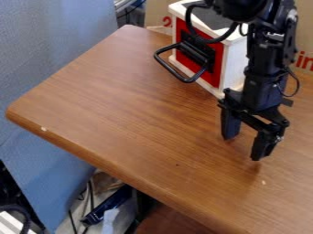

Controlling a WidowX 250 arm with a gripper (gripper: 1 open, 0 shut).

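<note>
My black gripper [242, 143] hangs at the right of the camera view, low over the wooden table [123, 119], its two fingers apart with nothing visible between them. Behind it stands a white box with a red front [200, 68] and a black wire handle [167, 57] sticking out to the left.
The left and middle of the table are bare. A blue-grey padded surface [49, 64] lies beyond the left edge, with cables and clutter below the near-left edge. A cardboard box [158, 13] is at the back.
</note>
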